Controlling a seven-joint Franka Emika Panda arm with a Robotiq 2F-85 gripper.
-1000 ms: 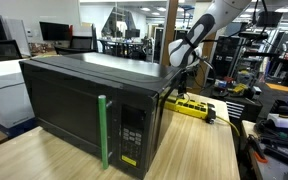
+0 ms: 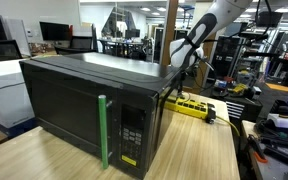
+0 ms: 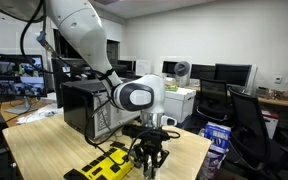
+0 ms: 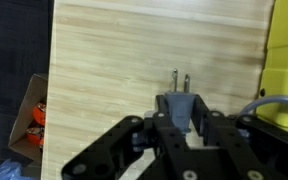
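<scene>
A grey plug [image 4: 181, 108] with two bare metal prongs [image 4: 187, 81] is held in my gripper, which is shut on it in the wrist view. The prongs point away from the gripper, over bare wood. At the right of that view is part of a yellow power strip [image 4: 284, 62], apart from the plug, with a pale cord curving over its lower part. Exterior view 2 has the strip [image 3: 102, 166] on the table beside my gripper [image 3: 149, 160]; the plug is too small to make out there.
A large black microwave [image 2: 69, 105] fills much of exterior view 1, its door closed, a green handle [image 2: 103, 130] on its front. Past the table edge, a cardboard box [image 4: 26, 120] holds red items. Bare wooden tabletop [image 4: 99, 60] lies left of the gripper.
The arm beyond the microwave has shifted only slightly. The microwave and the yellow strip have stayed in place.
</scene>
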